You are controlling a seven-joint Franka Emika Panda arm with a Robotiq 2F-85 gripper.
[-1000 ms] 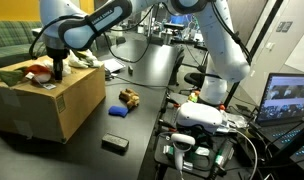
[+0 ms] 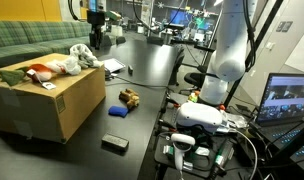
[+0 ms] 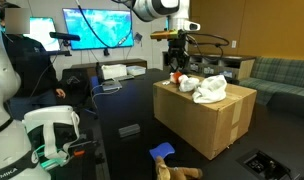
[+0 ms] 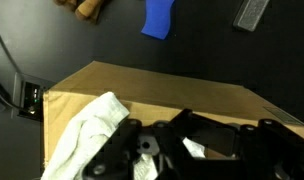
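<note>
High over the far end of the cardboard box (image 2: 74,110), my gripper (image 2: 95,42) is shut, and nothing shows between its fingers. Exterior view 2 has the gripper (image 3: 176,68) near the red item (image 3: 179,77) and the white cloth (image 3: 209,90) on the box, but the gap between them is hard to judge. In the wrist view the dark gripper covers part of the box top. White cloth (image 4: 92,138) lies there to the left. Exterior view 1 also shows a green cloth (image 2: 12,76) and a grey-white cloth (image 2: 84,52) on top.
On the dark table beside the box lie a blue item (image 2: 117,110), a brown toy (image 2: 130,98) and a black block (image 2: 115,143). A laptop (image 2: 285,110) stands at the right. Open table surface lies between these things.
My gripper has risen and shifted to the right in exterior view 1, from low over the red and white items toward the box's far end. The objects on the table have not moved.
</note>
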